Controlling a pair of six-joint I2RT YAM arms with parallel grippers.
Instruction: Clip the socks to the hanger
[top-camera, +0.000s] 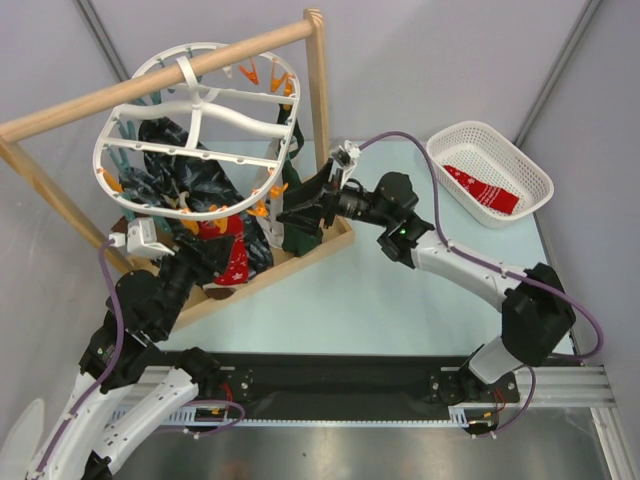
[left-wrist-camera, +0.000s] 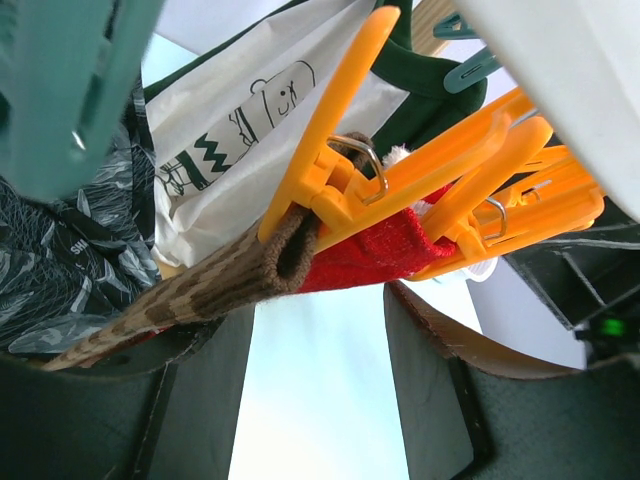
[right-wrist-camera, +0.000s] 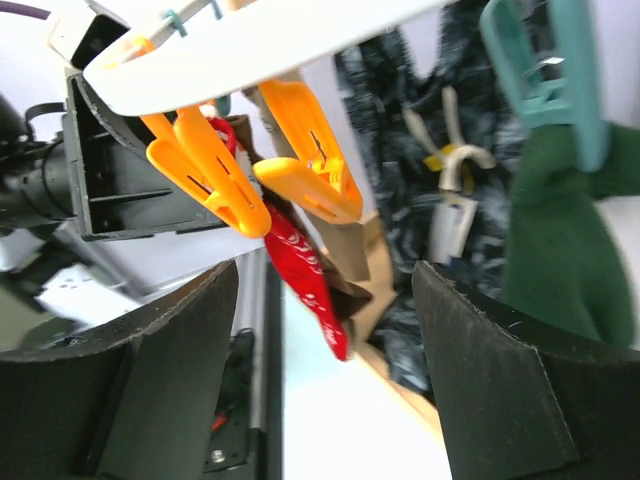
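Note:
The white oval hanger (top-camera: 245, 158) carries orange and green clips. In the left wrist view, an orange clip (left-wrist-camera: 330, 195) bears on the upper edge of a brown sock (left-wrist-camera: 200, 290); a red sock (left-wrist-camera: 375, 250) shows behind, beside more orange clips. My left gripper (top-camera: 215, 262) is at the hanger's near edge. Its fingers (left-wrist-camera: 215, 400) stand apart just below the brown sock, gripping nothing visible. To the hanger's right, my right gripper (top-camera: 291, 205) is open and empty; its fingers (right-wrist-camera: 185, 375) are spread below orange clips (right-wrist-camera: 310, 150). Another red sock (top-camera: 482, 189) lies in the basket.
A white basket (top-camera: 520, 165) stands at the back right. The wooden frame (top-camera: 318, 90) surrounds the hanger. Black patterned shorts (top-camera: 165, 175) and a dark green and white printed shirt (top-camera: 300, 232) hang there too. The table (top-camera: 400, 310) is bare at centre and front.

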